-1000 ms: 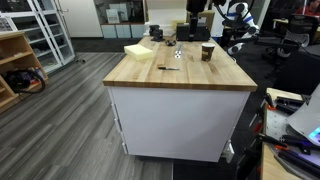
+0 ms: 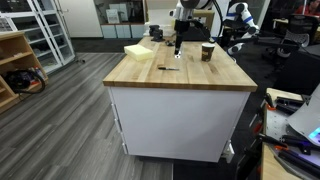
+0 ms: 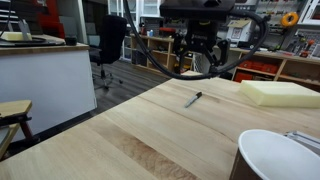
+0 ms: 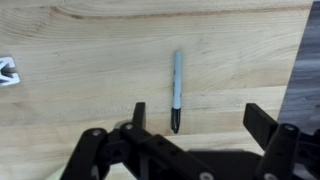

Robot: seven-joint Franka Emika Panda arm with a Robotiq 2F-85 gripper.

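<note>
A slim pen or marker with a grey body and black end (image 4: 177,88) lies flat on the wooden tabletop (image 4: 90,115). It also shows in exterior view 2, where the pen (image 3: 193,99) rests alone on bare wood. Above the table hangs my gripper, open, its two black fingers wide apart with nothing between them. From the wrist, the pen appears beyond the fingertips, between them and nearer the left one. In exterior view 2 the dark gripper body is over the far side of the table, clear of the surface.
A pale yellow block (image 2: 137,52) sits at the left back of the table. The cup (image 2: 207,51), white inside (image 3: 280,155), stands to the right. A white object (image 4: 8,72) is partly in view at the wrist view's left edge. Bare wood surrounds the pen.
In exterior view 1 my gripper has moved left and lower toward the tabletop. The pen, block and cup have stayed in place.
</note>
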